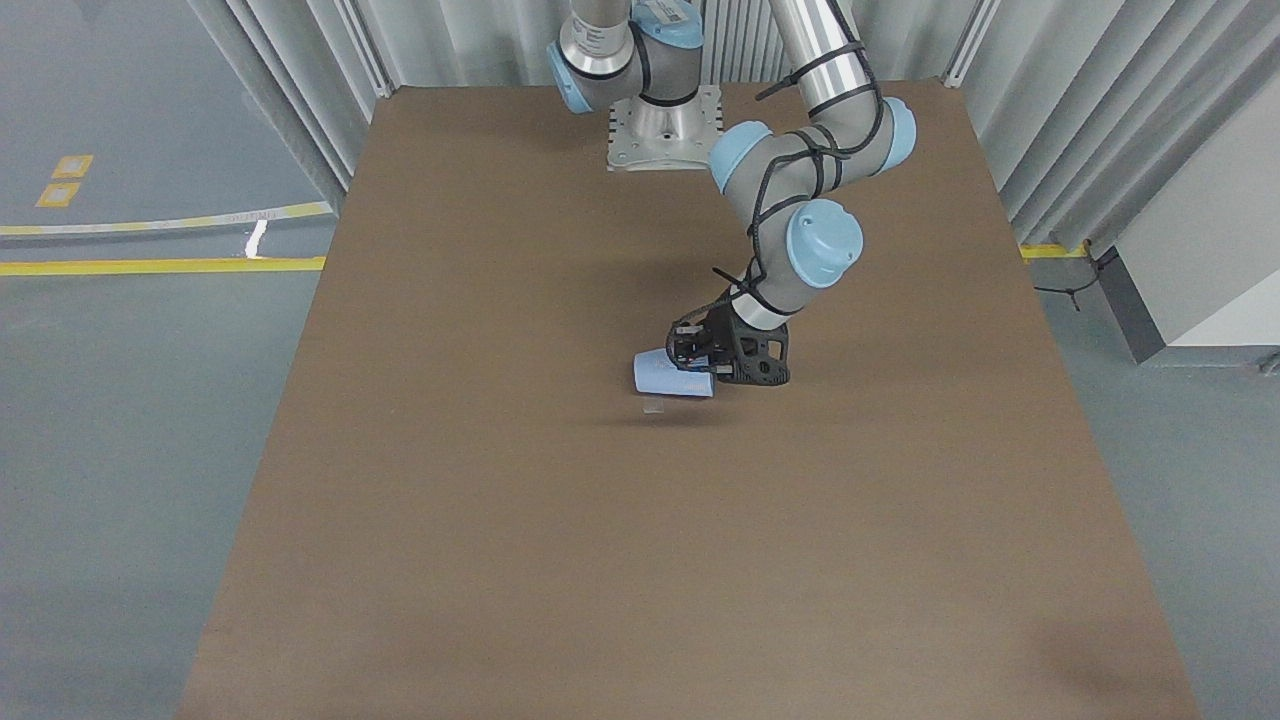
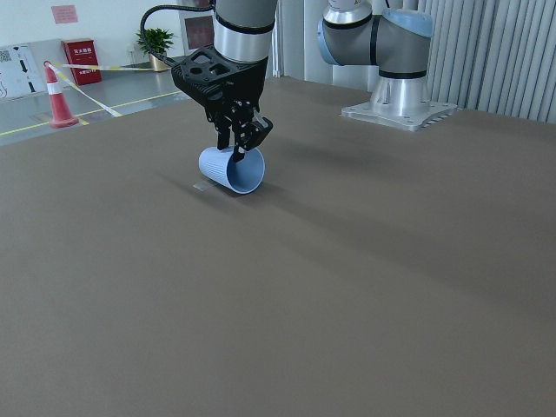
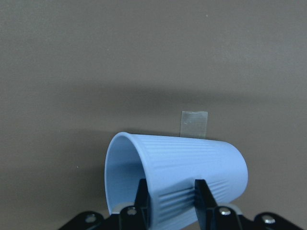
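A light blue ribbed cup (image 1: 660, 374) lies on its side on the brown table (image 1: 504, 516). In the left view the cup (image 2: 221, 169) has its mouth toward the right. My gripper is at the cup: in the wrist view one finger reaches into the mouth and the other rests on the outside, so the wall lies between them. Whether they are pressed tight on it is not clear. A small clear tape patch (image 3: 194, 123) is on the table beside the cup.
The base of my own arm (image 1: 663, 138) stands at the back of the table, behind the cup. The rest of the tabletop is bare. A traffic cone (image 2: 59, 102) stands on the floor beyond the table.
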